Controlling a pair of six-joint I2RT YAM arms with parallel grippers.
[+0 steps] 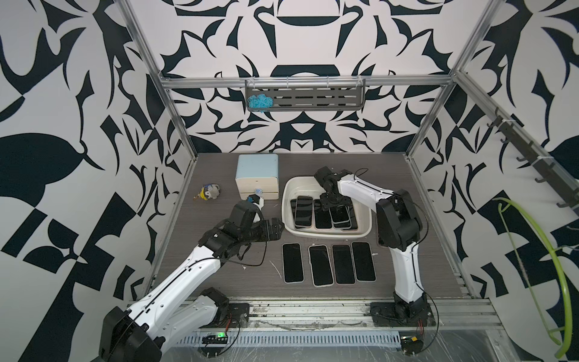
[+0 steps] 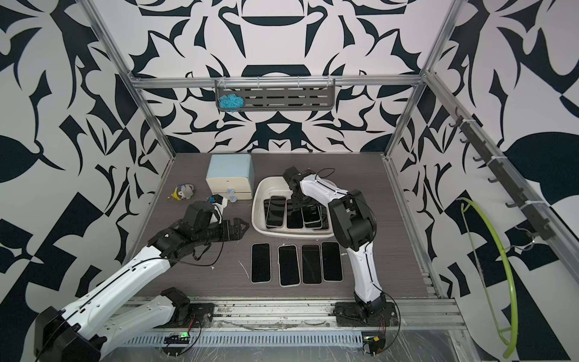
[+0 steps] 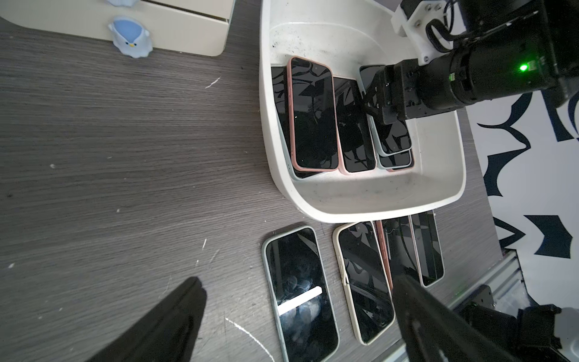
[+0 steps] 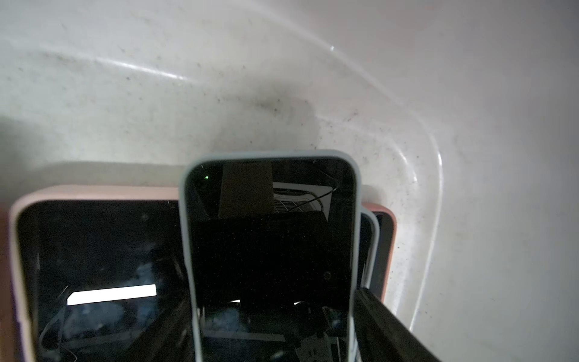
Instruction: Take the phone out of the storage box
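The white storage box (image 3: 422, 181) holds several phones in coloured cases. My right gripper is down inside it, fingers on either side of a light grey-cased phone (image 4: 268, 241) lying atop others; whether they grip it I cannot tell. A pink-cased phone (image 3: 312, 114) lies in the box's left part. My left gripper stands open outside the box at the left, nothing between its fingers. Several phones (image 1: 321, 264) lie in a row on the table in front of the box.
A pale blue drawer box (image 1: 257, 169) stands behind left, with a plush toy (image 1: 210, 190) left of it. A shelf (image 1: 313, 96) hangs on the back wall. The table's left part is fairly clear.
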